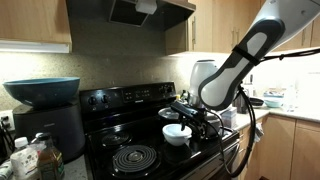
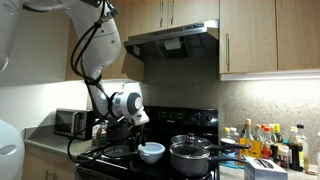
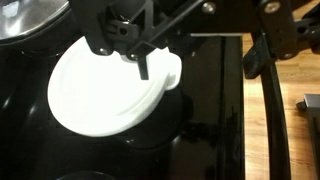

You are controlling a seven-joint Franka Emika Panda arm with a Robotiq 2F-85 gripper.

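A white round pot or bowl (image 1: 177, 135) rests on the black stove's front right area. The wrist view shows it close up, a white dish (image 3: 100, 95) with a small handle tab (image 3: 174, 72) at its side. Over the dish's handle side is my gripper, its fingers open and nothing clearly held. In exterior view 2 the gripper (image 2: 139, 134) hangs just above the white bowl (image 2: 151, 152). Whether a finger touches the rim cannot be told.
A steel pot (image 2: 190, 155) with a glass lid stands beside the bowl. The black stovetop (image 1: 110, 165) has an empty coil burner (image 1: 135, 159) at the front left. Several bottles (image 2: 275, 145) line the counter. The range hood (image 2: 172, 45) hangs overhead.
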